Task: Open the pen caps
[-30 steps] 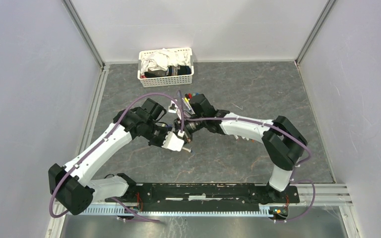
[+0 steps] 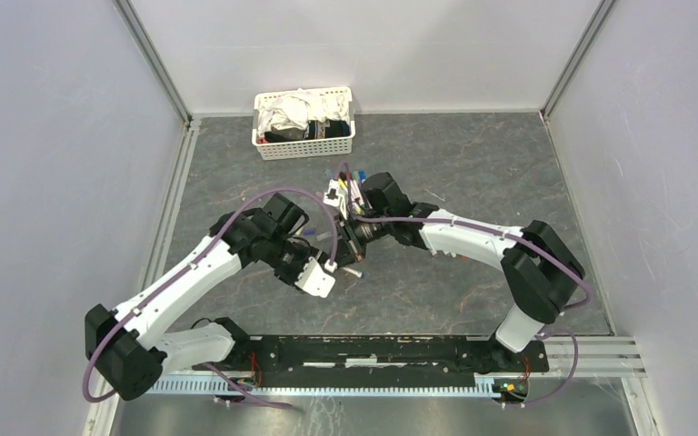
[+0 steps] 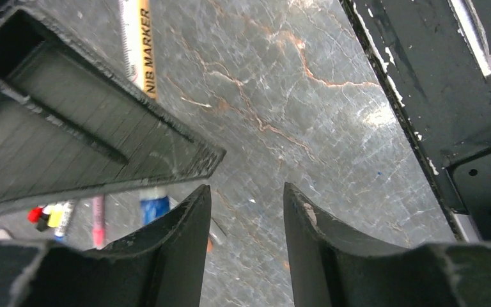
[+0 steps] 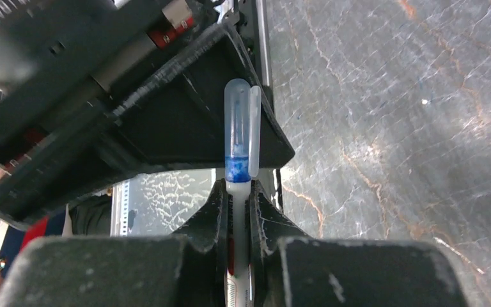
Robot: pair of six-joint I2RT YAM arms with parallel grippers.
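Observation:
A slim marker with a clear, blue-tinted cap [image 4: 237, 121] stands up between the fingers of my right gripper, which is shut on its white barrel [image 4: 238, 224]. The cap is on and sticks out beyond the fingertips. In the left wrist view, the marker's orange-labelled barrel [image 3: 139, 51] and blue end [image 3: 155, 208] show on either side of the right finger that hides its middle. My left gripper is part open, its gap empty. From above, both grippers are close together, and a marker end [image 2: 353, 272] shows beneath them.
Several markers [image 2: 356, 189] lie in a row behind the grippers, partly covered by the right arm. A small blue piece [image 2: 309, 231] lies left of them. A white basket [image 2: 304, 150] with cloth stands at the back. The table's right side is mostly clear.
The arms were closer together, and now stand a little further apart. Since then the right arm has moved slightly right.

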